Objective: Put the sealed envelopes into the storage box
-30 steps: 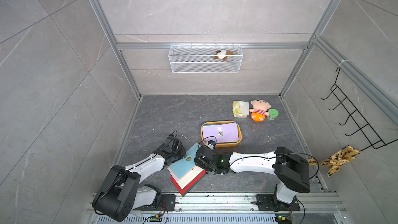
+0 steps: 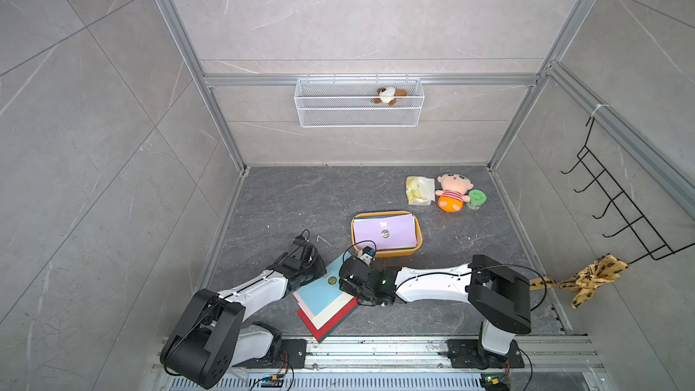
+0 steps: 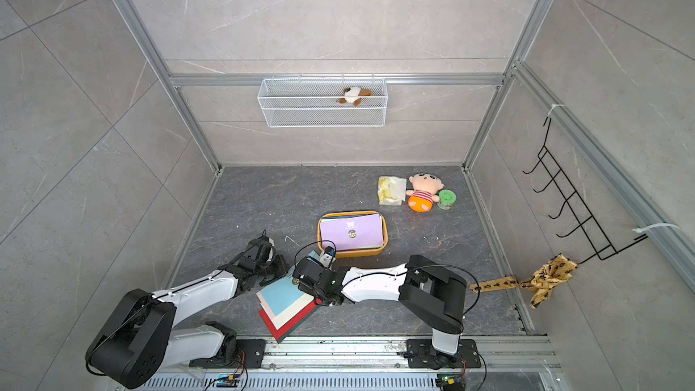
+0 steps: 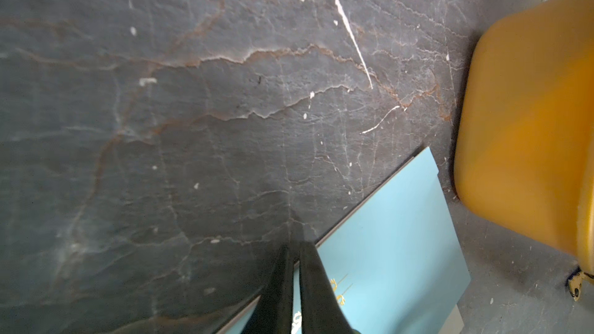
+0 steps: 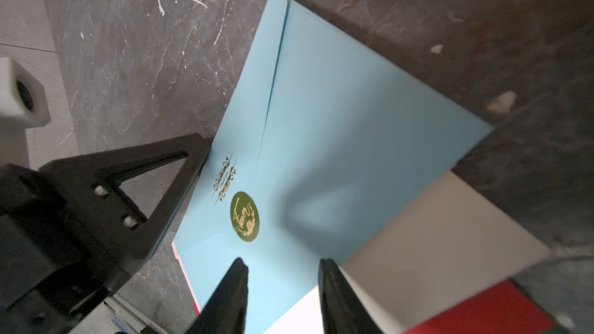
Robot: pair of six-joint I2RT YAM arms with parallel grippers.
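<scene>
Several envelopes lie fanned in a stack at the table's front: a light-blue envelope (image 5: pixel 346 117) on top, with a dark-green seal, then a white envelope (image 5: pixel 464 229) and a red envelope (image 5: pixel 495 315) below. My left gripper is shut on the blue envelope's left edge. Over the blue envelope, near its lower right edge, my right gripper has its fingers parted with nothing between them. The yellow storage box (image 2: pixel 354 244) stands just beyond; a purple envelope (image 2: pixel 376 231) lies on top inside it.
A plush doll (image 2: pixel 453 192), a pale packet (image 2: pixel 419 190) and a green-lidded jar (image 2: pixel 476 198) sit at the back right. A white wire basket (image 2: pixel 318 105) hangs on the back wall. Bare tabletop (image 2: pixel 289 195) spreads across the left rear.
The blue envelope has shifted slightly to the right and covers more of the white one. My right arm has moved a little left; the left arm looks nearly still.
</scene>
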